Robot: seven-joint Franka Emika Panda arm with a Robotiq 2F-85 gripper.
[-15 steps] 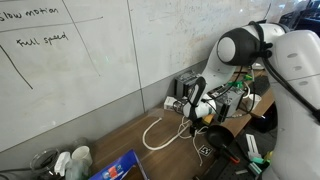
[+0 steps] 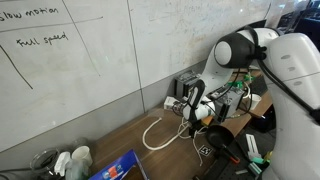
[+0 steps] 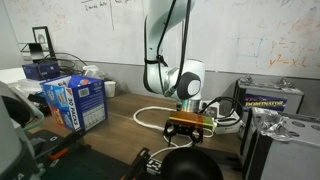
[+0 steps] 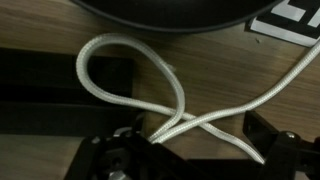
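Note:
A white rope lies on the wooden table, looped and crossing over itself in the wrist view. My gripper stands open low over it, one finger at each side of the view, with the crossing strands between and beneath them. No finger is closed on the rope. Exterior view 2 has the gripper just behind the black pan, close to the tabletop. More of the rope curves across the table to the left in exterior view 1.
A black pan sits close in front of the gripper. The blue box stands to the left in exterior view 2, and a silver toaster-like appliance to the right. Rope-strewn wood lies between box and gripper.

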